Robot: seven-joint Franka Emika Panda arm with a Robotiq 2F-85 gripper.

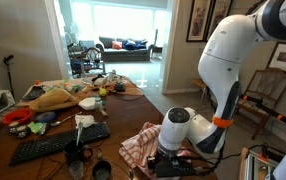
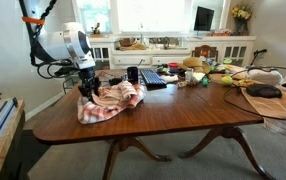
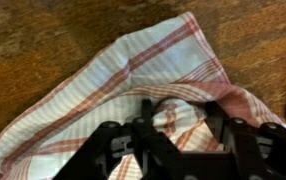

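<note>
A white and pink-red striped cloth (image 2: pixel 108 105) lies rumpled near the table's end, below the arm. In the wrist view the striped cloth (image 3: pixel 83 90) fills the middle, with one flat corner pointing away and a raised fold near the fingers. My gripper is right down at that fold. Its dark fingers (image 3: pixel 219 118) stand apart, part of the fold showing between them; whether they press on it cannot be made out. The arm hides some of the cloth (image 1: pixel 135 148) in the first exterior view.
Dark mugs (image 1: pixel 77 155) and a black keyboard (image 1: pixel 58 143) are left of the cloth. Dishes, a brown bag (image 1: pixel 53 99) and other clutter crowd the far table. Bare wood (image 2: pixel 198 110) stretches beside the cloth.
</note>
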